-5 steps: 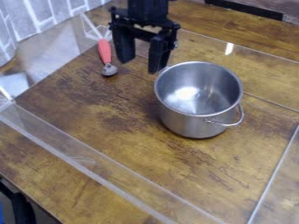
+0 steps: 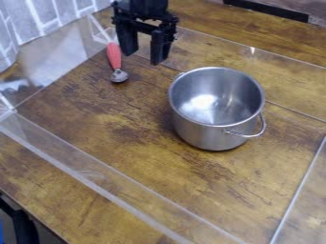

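Note:
My black gripper (image 2: 145,50) hangs at the top centre of the camera view, its two fingers spread apart with nothing visible between them. Just left of it and a little below, a red-handled spoon or scoop (image 2: 114,63) lies on the wooden surface, its metal head toward the front. A large steel pot (image 2: 215,132) with side handles sits right of centre, below and to the right of the gripper, empty inside.
Clear plastic walls edge the wooden surface (image 2: 102,148) on the left, front and right. A pale crumpled covering lies at the upper left. The left front, middle and right back of the surface are bare.
My gripper has moved back and up in the view, away from the pot. The spoon and the pot have not moved.

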